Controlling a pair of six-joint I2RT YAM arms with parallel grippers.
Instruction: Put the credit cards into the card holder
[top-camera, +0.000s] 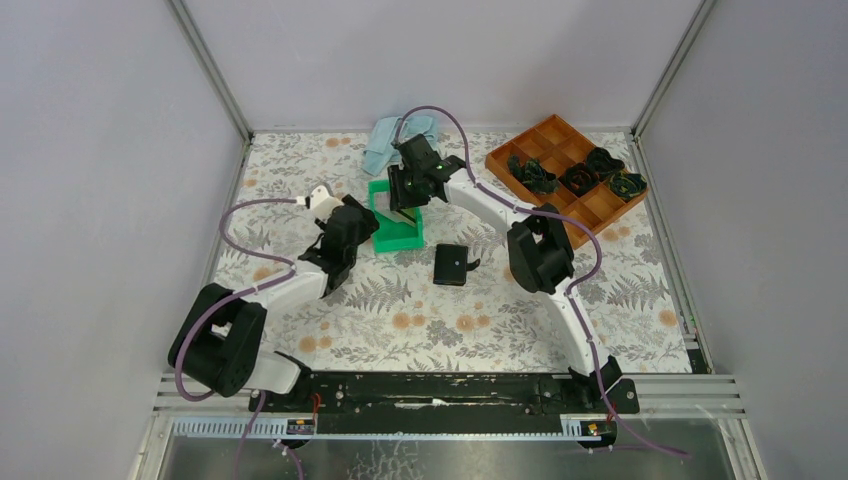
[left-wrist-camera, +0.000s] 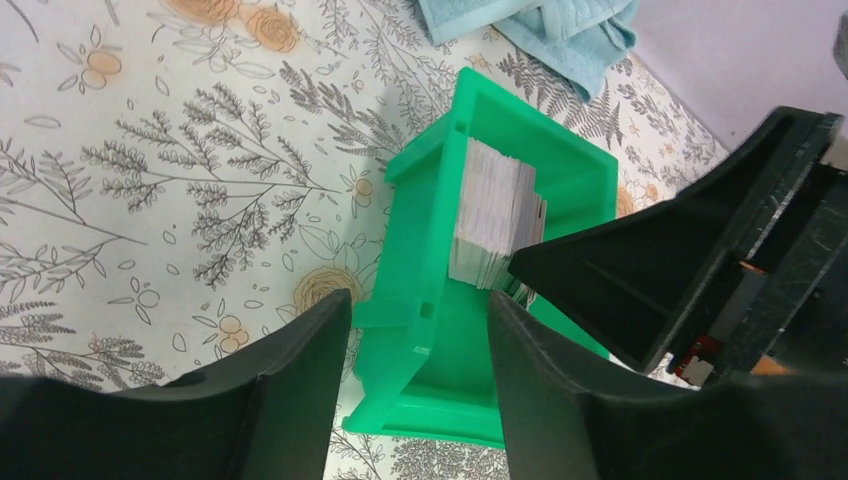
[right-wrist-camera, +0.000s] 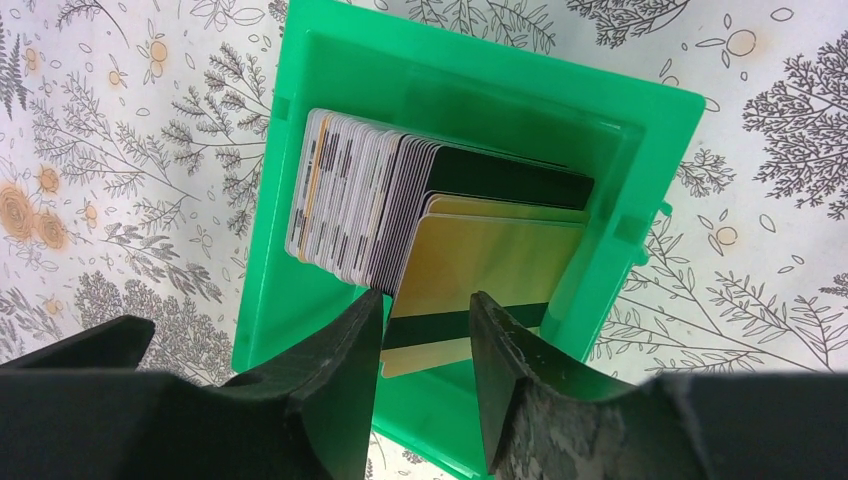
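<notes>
Inside the green box (right-wrist-camera: 560, 60), a row of cards (right-wrist-camera: 345, 200) stands on edge, seen best in the right wrist view. Toward its front, a gold card (right-wrist-camera: 490, 265) with a dark stripe leans at a slant. My right gripper is over the box with its fingers apart, their tips close to the gold card's lower part; contact cannot be told. To the left of the box, my left gripper stands open, nothing between its fingers. A flat black case (top-camera: 450, 265), apparently the card holder, lies on the table.
Behind the box lies a blue cloth (top-camera: 382, 145). An orange divided tray (top-camera: 505, 160) with several dark bundles occupies the back right. The two grippers are close together at the box. The table's front is mostly clear.
</notes>
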